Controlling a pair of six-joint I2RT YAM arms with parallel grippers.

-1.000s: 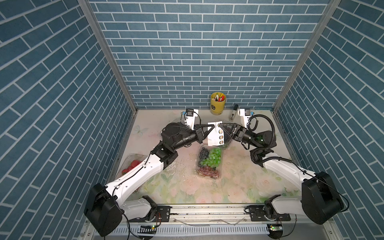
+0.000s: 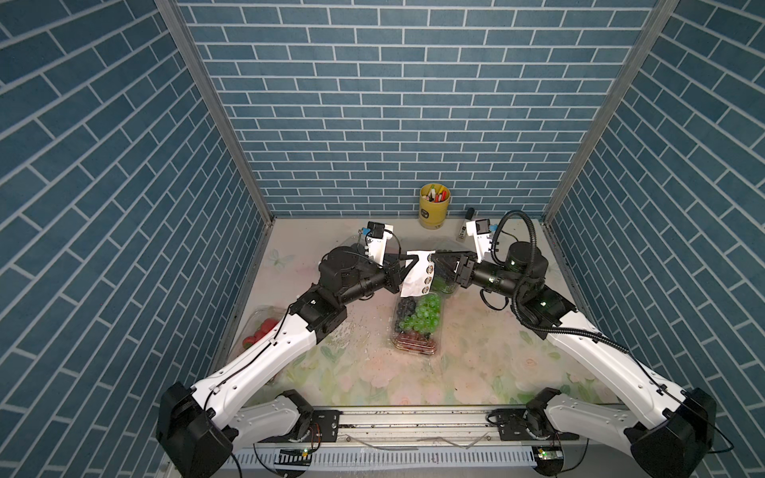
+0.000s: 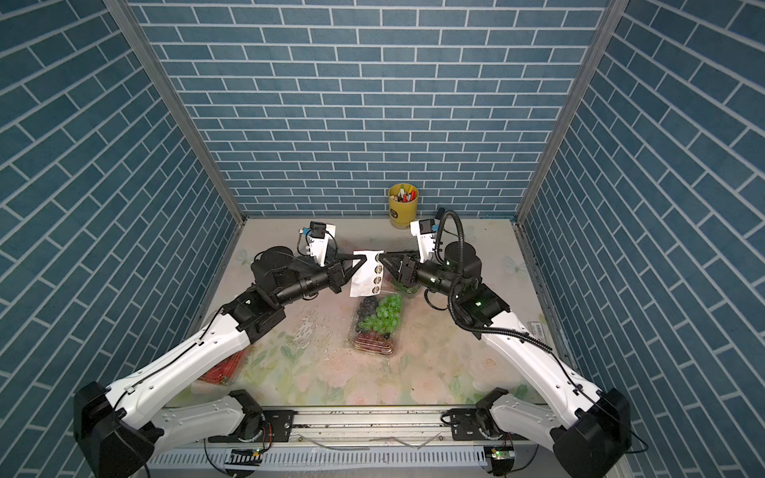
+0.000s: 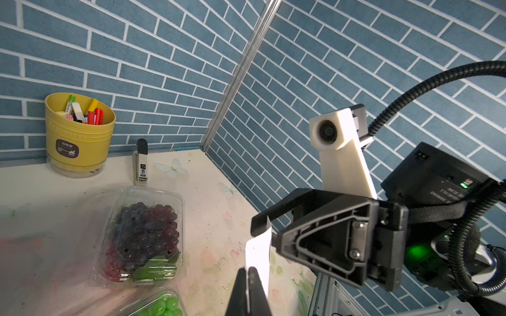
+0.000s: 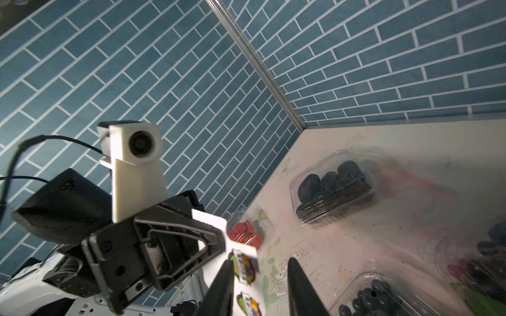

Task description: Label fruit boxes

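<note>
A white label sheet (image 2: 416,280) with a column of round fruit stickers hangs upright between my two grippers. My left gripper (image 2: 415,259) is shut on the sheet's left part; in the left wrist view its fingers (image 4: 255,295) meet on the paper. At the sheet's right edge, my right gripper (image 2: 436,257) stands part open. The right wrist view shows a gap between its fingers, with the stickers (image 5: 244,267) near the left one. Below lies a clear box of green and dark grapes (image 2: 420,318). Another box of dark grapes (image 4: 145,237) sits behind it.
A box of dark oval fruit (image 5: 329,184) and a box of red fruit (image 2: 263,328) lie at the left. A yellow bucket of pens (image 2: 433,208) and a black-capped marker (image 4: 141,160) stand at the back. The front right table is clear.
The sheet and left gripper have shifted left and slightly down. My right gripper came slightly left and lower; its arm has swung noticeably.
</note>
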